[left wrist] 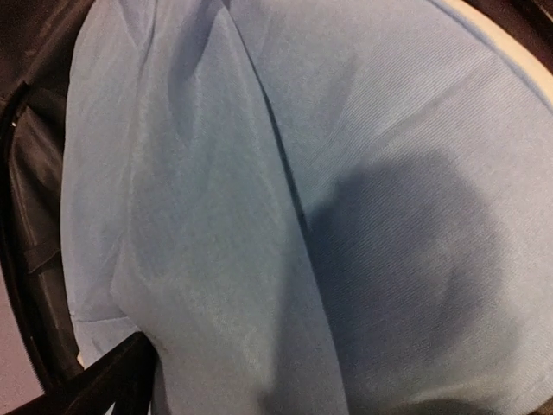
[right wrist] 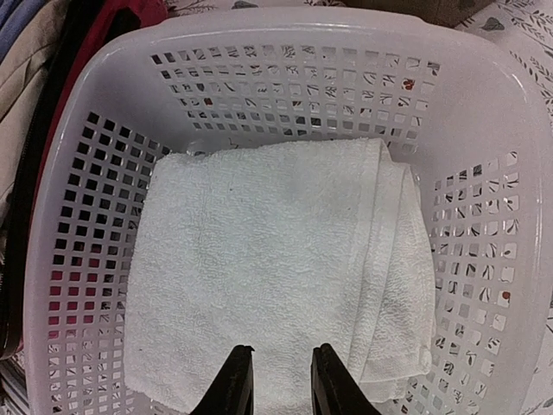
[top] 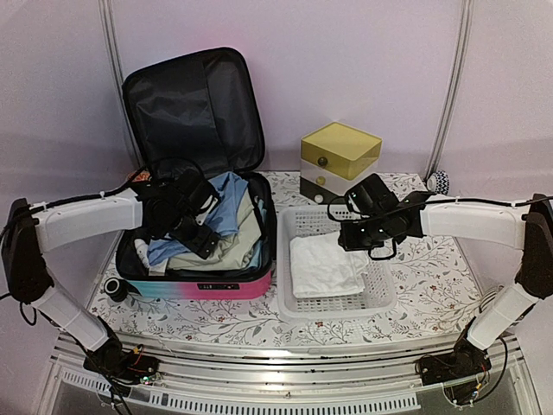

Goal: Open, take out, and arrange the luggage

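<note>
An open suitcase stands on the left, its black lid raised. Inside lie a blue garment and a beige one, loosely heaped. My left gripper is open, down at the clothes. Blue cloth fills the left wrist view, where one dark finger presses against its lower left edge; the other finger is hidden. A folded white towel lies in the white basket. Above it hangs my right gripper, fingers apart, nothing between them.
Behind the basket stands a small drawer box with a yellow top. A dark cylindrical item sits at the suitcase's front left corner, and a patterned cup at the back right. The table's top has a floral pattern.
</note>
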